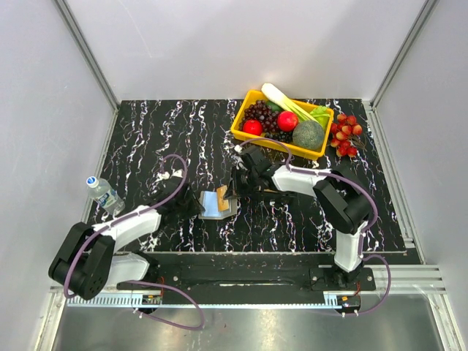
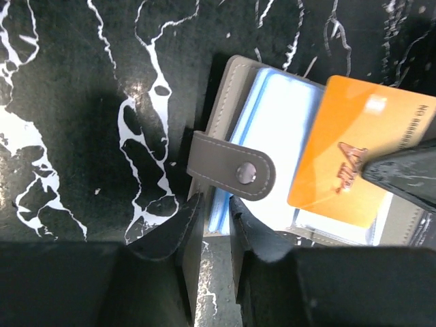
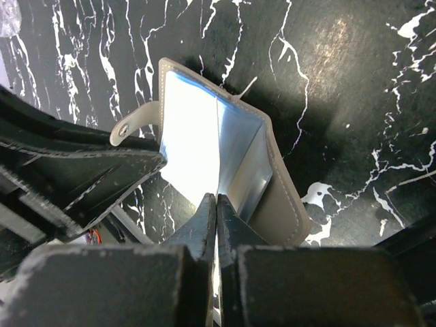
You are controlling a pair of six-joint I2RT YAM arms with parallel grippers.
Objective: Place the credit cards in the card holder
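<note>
The grey card holder (image 2: 223, 102) lies opened out on the dark marble table, its strap with a snap (image 2: 230, 165) folded over one edge. Inside it are clear and pale blue sleeves (image 3: 244, 146). My left gripper is partly open, its fingertips on either side of the holder's near-left edge; a gap shows between them. An orange card (image 2: 361, 150) stands tilted over the sleeves, its lower edge at them; how deep it sits cannot be seen. My right gripper is shut on this card, seen there almost edge-on.
A yellow basket (image 1: 311, 153) of fruit and vegetables stands behind the right arm, with red grapes (image 1: 345, 135) beside it. At the left edge a water bottle (image 1: 106, 195) stands. Clear table spreads behind the left arm and at the front right.
</note>
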